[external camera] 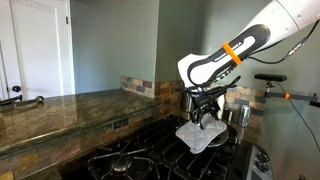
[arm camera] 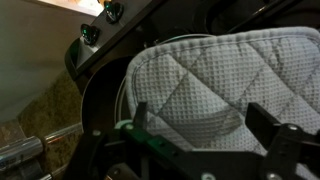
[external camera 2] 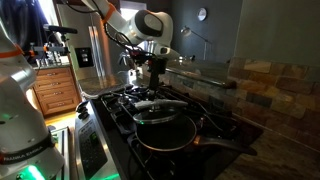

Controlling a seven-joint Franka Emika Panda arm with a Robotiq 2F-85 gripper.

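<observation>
A pale quilted pot holder (arm camera: pixel 225 80) spreads beneath my gripper in the wrist view. The fingers (arm camera: pixel 258 118) stand wide apart over the cloth, with nothing gripped between them. In exterior view 1 the pot holder (external camera: pixel 201 134) lies tilted over a pan (external camera: pixel 222 138) on the stove, my gripper (external camera: pixel 208 118) just above it. Whether the fingertips touch the cloth, I cannot tell. A dark pan rim (arm camera: pixel 100 95) shows beside the cloth in the wrist view.
Black grates cover the stove (external camera: pixel 150 145). In exterior view 2 a large pan (external camera 2: pixel 165 132) with a long handle occupies the near burners. A granite counter (external camera: pixel 70 115) lies to the left in exterior view 1, and a few dark utensils lie at its left edge.
</observation>
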